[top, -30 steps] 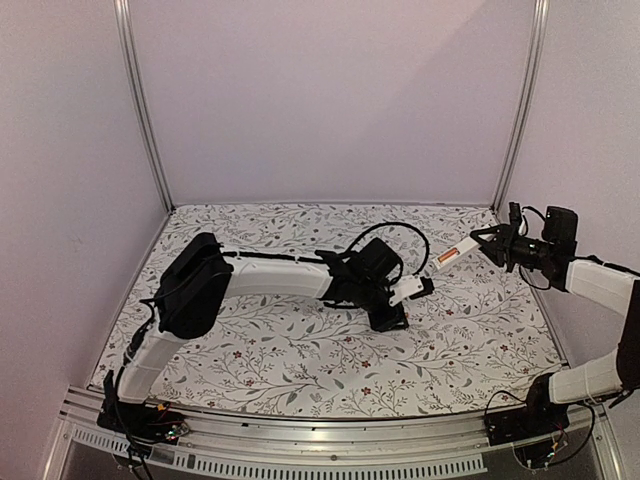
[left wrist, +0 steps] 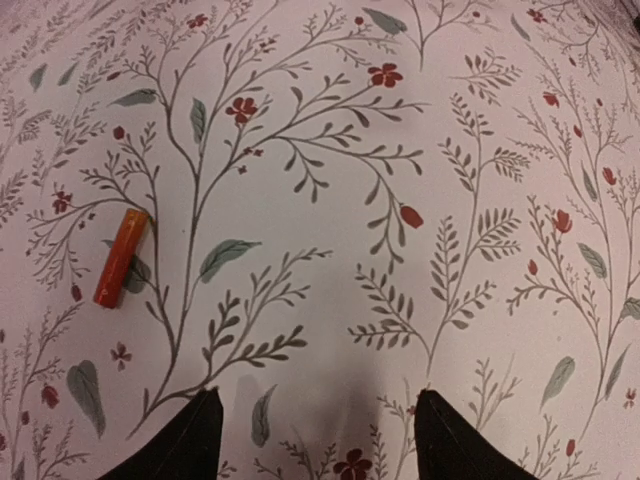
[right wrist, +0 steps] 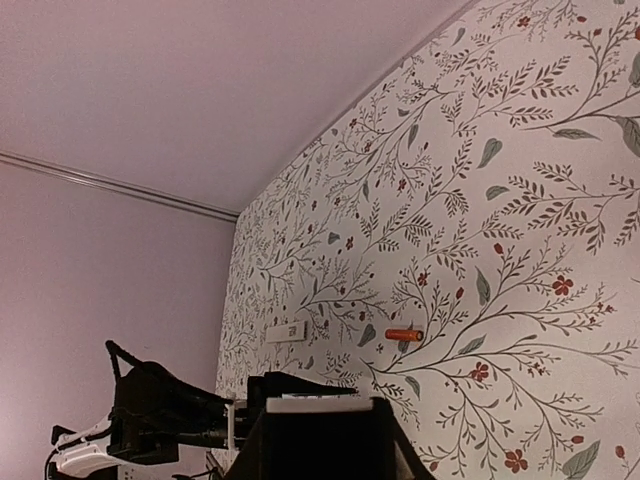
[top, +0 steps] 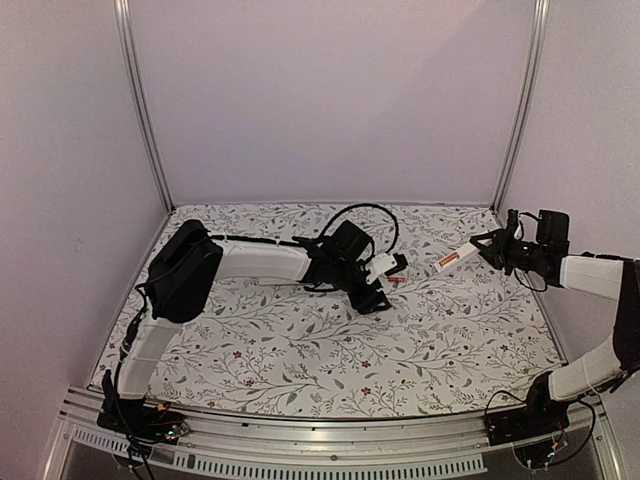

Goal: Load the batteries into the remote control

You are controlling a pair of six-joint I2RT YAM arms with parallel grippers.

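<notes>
The white remote [top: 455, 257], an orange strip showing in it, is held out by my right gripper [top: 485, 246], which is shut on it at the right. An orange battery [left wrist: 121, 258] lies on the floral surface, left of my left gripper's fingers in the left wrist view; it also shows in the right wrist view [right wrist: 404, 335]. My left gripper is over the surface with its fingers apart and nothing between them. In the right wrist view my right gripper's body fills the bottom centre, hiding what it holds.
A small white piece [right wrist: 285, 331], perhaps the battery cover, lies near the battery. The patterned surface [top: 300, 360] is otherwise largely clear at the front, with walls at the back and both sides.
My left arm has moved left and toward the back, uncovering the battery in the top view. My right gripper with the remote has shifted only slightly.
</notes>
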